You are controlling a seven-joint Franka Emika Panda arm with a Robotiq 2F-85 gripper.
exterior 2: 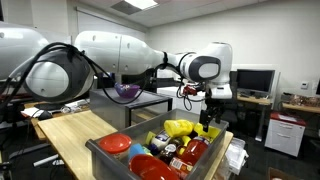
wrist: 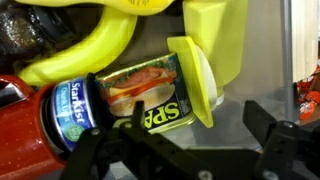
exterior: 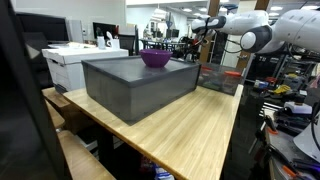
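Observation:
In the wrist view my gripper is open, its dark fingers point(wrist: 275, 140) spread wide with nothing held between them. Below it lies a Spam can point(wrist: 150, 95) with its label facing up. Touching the can's right side is a yellow item with a white edge point(wrist: 200, 80). A banana point(wrist: 90, 55) lies above the can. To the left sit a blue-labelled can point(wrist: 72, 110) and a red item point(wrist: 25, 125). Exterior view 2 has the gripper point(exterior 2: 213, 112) low over the right end of a grey bin point(exterior 2: 125, 168).
Several red and yellow items fill that bin, among them a red lid-like object point(exterior 2: 117, 143). In exterior view 1 a purple bowl point(exterior: 156, 58) rests on a grey box point(exterior: 140, 95). The wooden tabletop point(exterior: 180, 140) in front of the box is clear.

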